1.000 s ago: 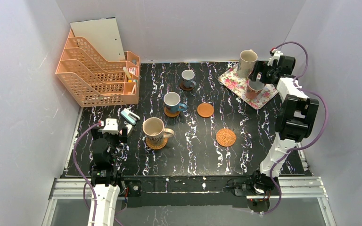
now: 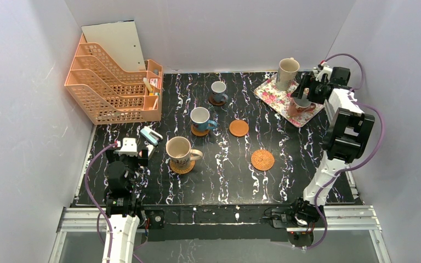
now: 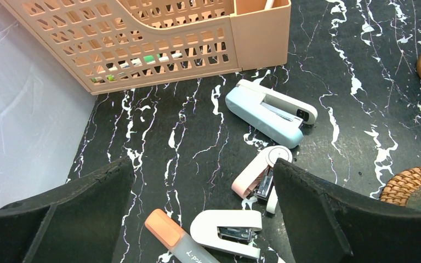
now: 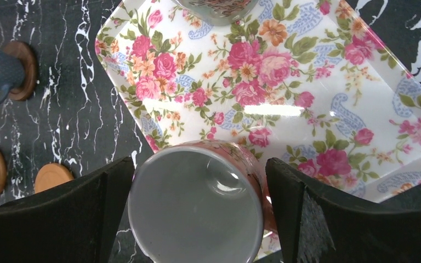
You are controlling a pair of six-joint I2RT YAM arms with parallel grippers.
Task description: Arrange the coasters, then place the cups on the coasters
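Observation:
A reddish-pink cup (image 2: pixel 295 107) with a grey inside rests on the right front part of the flowered tray (image 2: pixel 272 98). My right gripper (image 2: pixel 305 93) is over this cup, partly covering it. From the right wrist, the cup's rim (image 4: pixel 197 147) lies between the two spread fingers, at their tips; whether they touch it is unclear. One brown-orange coaster (image 2: pixel 239 128) lies bare mid-table, and a woven coaster (image 2: pixel 262 160) is bare nearer the front. At the table's left, my left gripper stands open and empty above the staplers.
Behind the cup stands a tall beige mug (image 2: pixel 288 72). Left of centre, a small grey cup (image 2: pixel 218 89), a blue-handled cup (image 2: pixel 200 116) and a large mug (image 2: pixel 178 149) sit on coasters. An orange rack (image 2: pixel 112 93) fills the back left. Table front right is clear.
My right gripper has shifted slightly at the tray. The reddish cup's handle now shows on its right side, where it was not visible a second ago. The left arm is still.

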